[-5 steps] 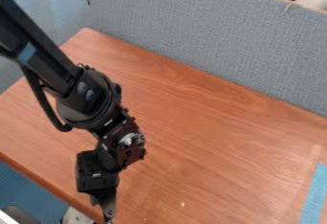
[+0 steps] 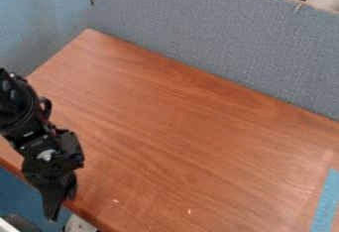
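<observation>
My gripper (image 2: 54, 208) hangs at the lower left of the view, over the near left edge of the wooden table, pointing down. It appears shut, with nothing visible between its fingers. The black arm reaches in from the left side.
The tabletop is bare and clear across the middle and right. Grey-blue padded walls (image 2: 212, 38) stand along the back and left. A strip of blue tape (image 2: 326, 201) lies at the right. Some objects (image 2: 16, 224) sit below the table's edge at the bottom left, hard to make out.
The arm and gripper have moved left from the lower middle-left of the table toward its left edge, uncovering more of the tabletop.
</observation>
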